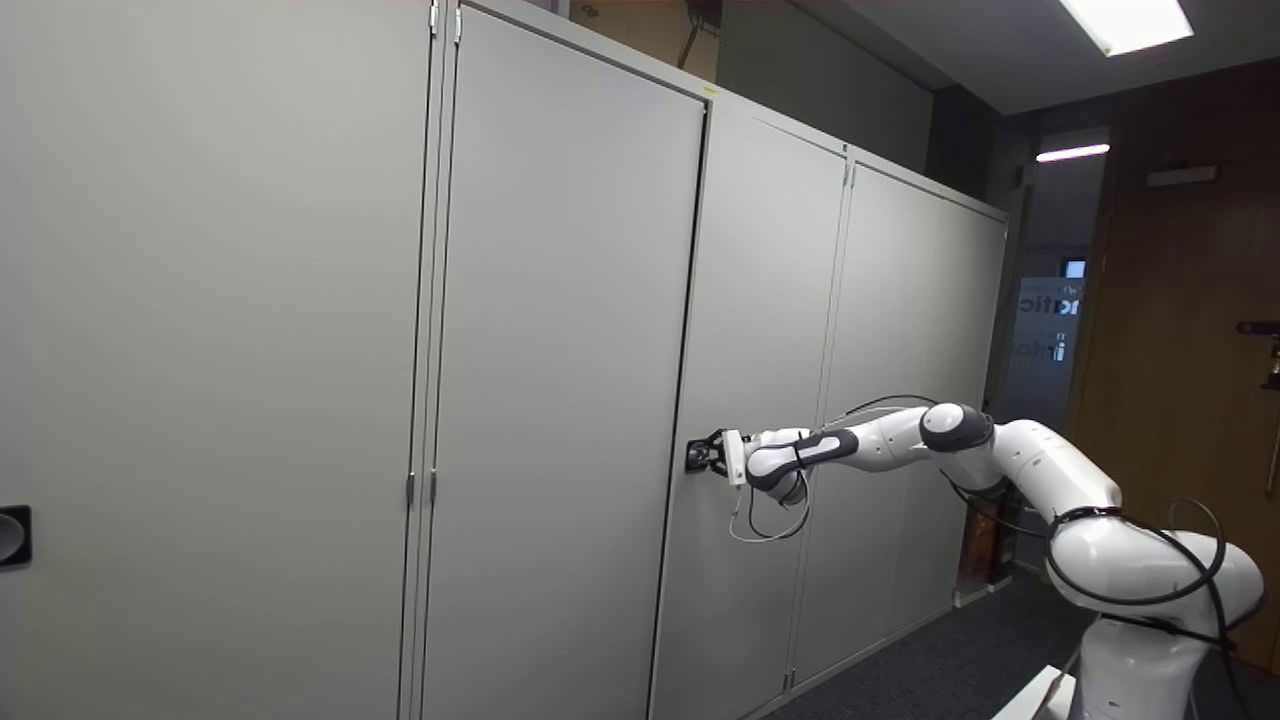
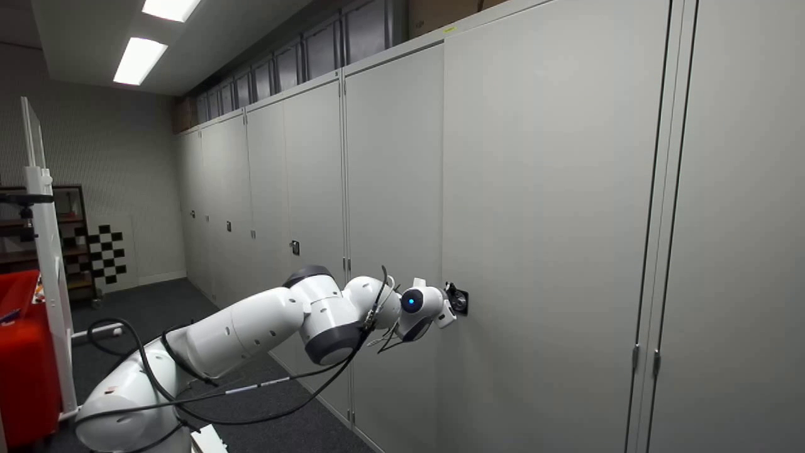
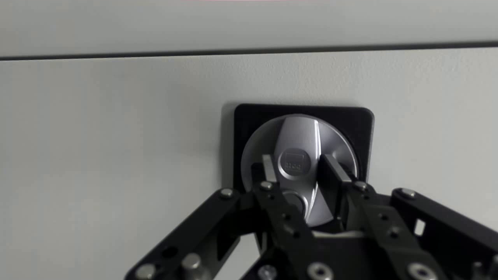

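Observation:
A silver handle [image 3: 299, 133] in a black square plate [image 3: 362, 119] is set near the edge of a tall grey cabinet door [image 1: 765, 288]. My gripper is shut on the raised grip of this handle, one finger [image 3: 268, 168] on each side of it; the handle's lower part is partly hidden by the fingers. In the first exterior view, a thin dark gap runs between this door and the neighbouring door [image 1: 558, 336]. The wrist view shows the same dark line above the handle plate.
More grey cabinet doors [image 2: 755, 226] line the wall on both sides. Another handle [image 1: 12, 536] shows at the far left. Cables [image 2: 279, 414] hang along the arm. In the second exterior view, a red container [image 2: 26, 362] stands at the left. Dark floor lies open before the cabinets.

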